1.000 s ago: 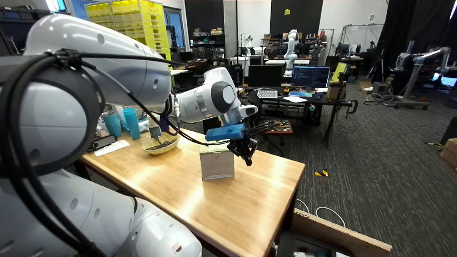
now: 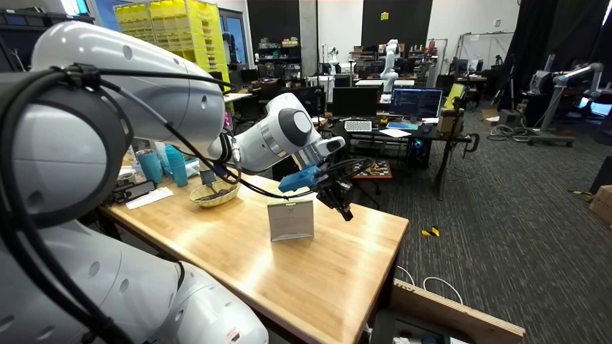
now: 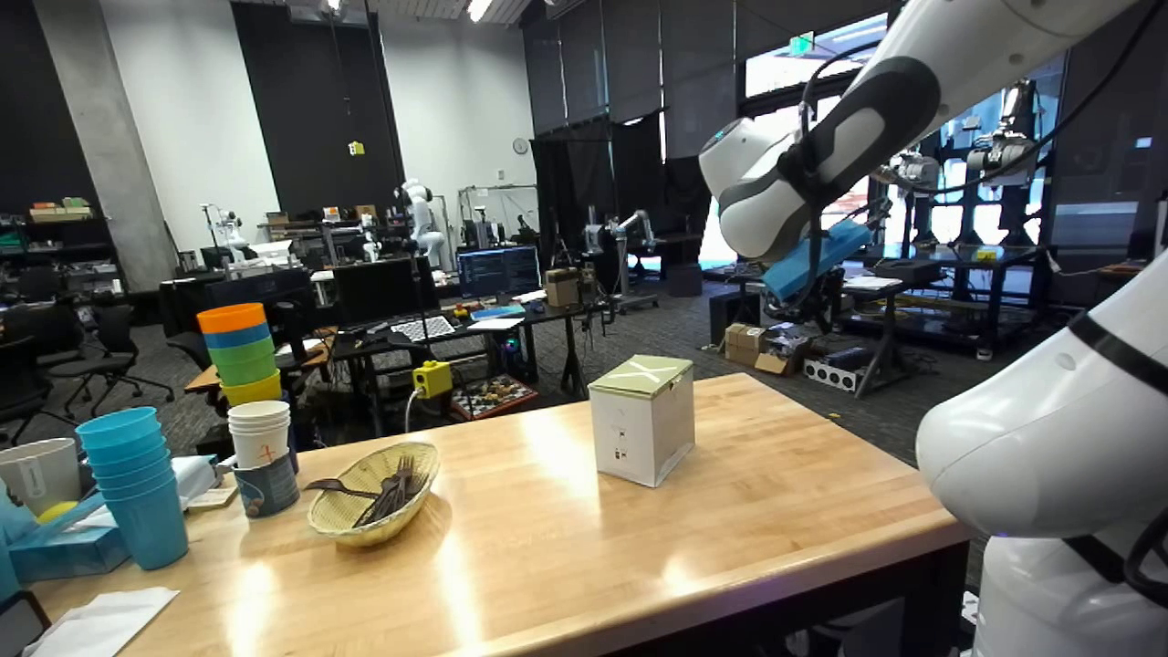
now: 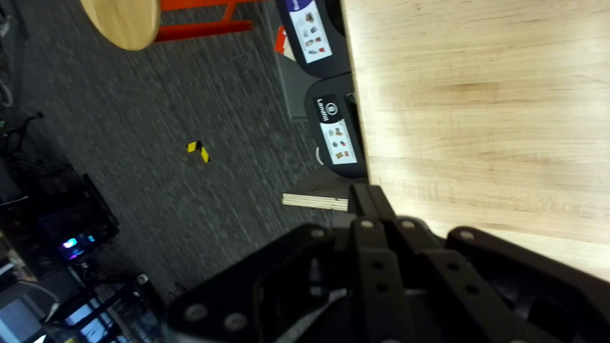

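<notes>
My gripper (image 2: 347,215) hangs in the air over the far right part of the wooden table, to the right of a white box (image 2: 291,221). In the wrist view its two black fingers (image 4: 361,200) lie together, and nothing shows between them; the gripper is shut. Upright on the table, the box has a pale green top (image 3: 641,376) marked with a white X. It looks closed, and its inside is hidden. The wrist view does not include the box.
A wicker basket (image 3: 341,509) with dark cutlery stands left of the box, near stacked blue cups (image 3: 149,524) and white cups (image 3: 261,432). Bare tabletop (image 2: 321,275) lies in front of the box. Past the table's edge are bins (image 4: 337,128) and open floor.
The gripper has moved a little to the right, away from the box, and its tilt has altered slightly. The box and the basket stay where they were.
</notes>
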